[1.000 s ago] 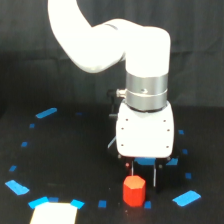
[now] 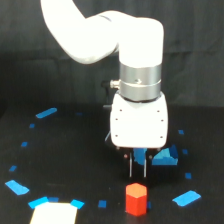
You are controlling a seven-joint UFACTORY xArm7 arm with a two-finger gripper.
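Observation:
A red block [image 2: 136, 200] stands on the dark table near the bottom middle of the camera view. My gripper [image 2: 138, 172] points down just above and behind it in the picture, below its white housing [image 2: 139, 123]. Its two thin dark fingers stand apart, with no object visible held between them. The fingertips look close to the block's upper edge; whether they touch it is not clear. A blue shape [image 2: 165, 155] shows behind the gripper, partly hidden by it.
A pale box-like thing [image 2: 53, 213] is cut off by the bottom left edge. Flat blue marks, such as one strip at the right [image 2: 186, 198] and another at the left [image 2: 17, 187], lie scattered over the table. Open table surrounds the block on the left and right.
My gripper has shifted a little left and up in the picture, and its fingers look closer together. The red block sits slightly lower and appears turned.

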